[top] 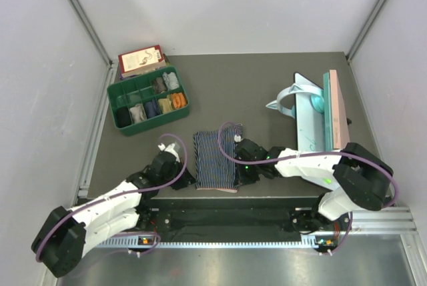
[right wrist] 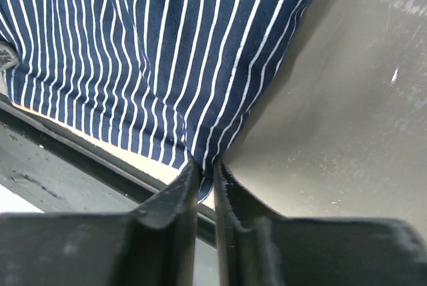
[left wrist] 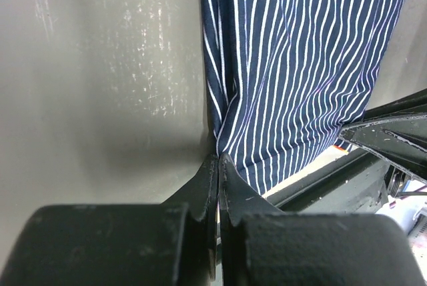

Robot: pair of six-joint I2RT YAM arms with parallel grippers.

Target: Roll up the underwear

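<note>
Navy striped underwear lies flat near the front edge, its side edges folded in. My left gripper is shut at the front left corner, pressed against the folded edge; whether fabric is between its fingers is hard to tell. My right gripper is at the front right corner, its fingertips close around the bunched folded edge; how far they are closed is blurred.
A green divided box with rolled items stands back left, a boxed item behind it. A board with headphones and upright slabs occupies the right. The table's middle back is clear.
</note>
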